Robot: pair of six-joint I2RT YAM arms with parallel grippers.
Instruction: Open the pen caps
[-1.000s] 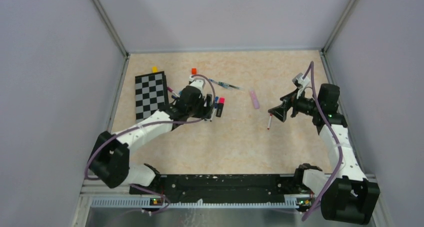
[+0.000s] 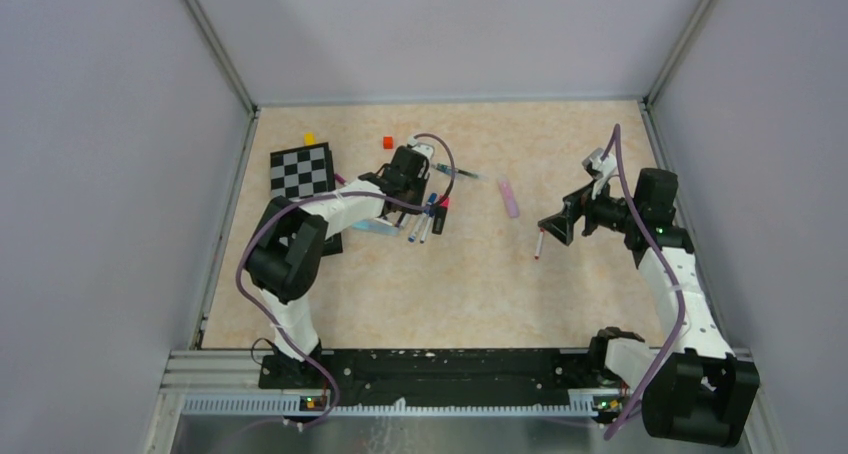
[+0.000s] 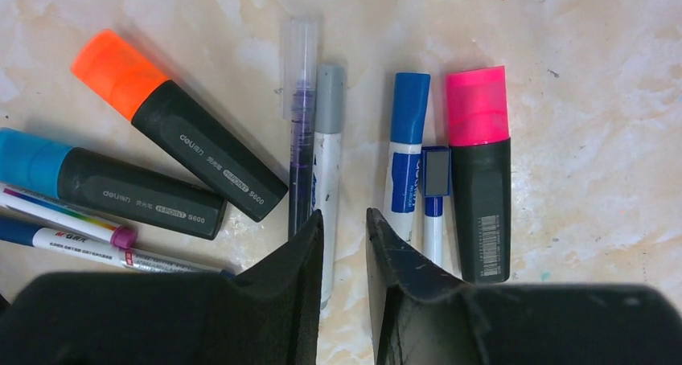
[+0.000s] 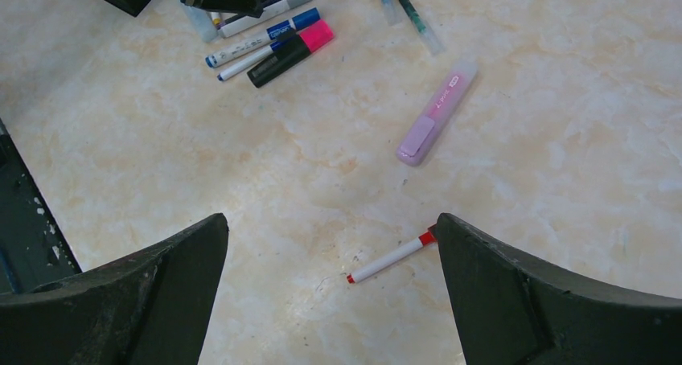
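Note:
My left gripper hangs over a cluster of pens, its fingers part open with a narrow gap. Below it lie a blue-capped marker (image 3: 408,108), a pink highlighter (image 3: 477,106), a grey-capped marker (image 3: 328,100), a purple pen (image 3: 300,156), an orange highlighter (image 3: 182,134) and a blue highlighter (image 3: 121,191). Nothing shows between its fingertips in the air. My right gripper stands open on the right, above a red-and-white marker (image 4: 390,256) lying on the table.
A checkered board (image 2: 297,171) is at the left. A pink case (image 4: 434,116) lies mid-table, with thin pens (image 2: 461,172) behind it and small orange (image 2: 387,142) and yellow (image 2: 309,138) pieces at the back. The front middle is clear.
My left arm has risen and swung, its gripper moving slightly up and right toward the back of the table. The right arm is almost unchanged.

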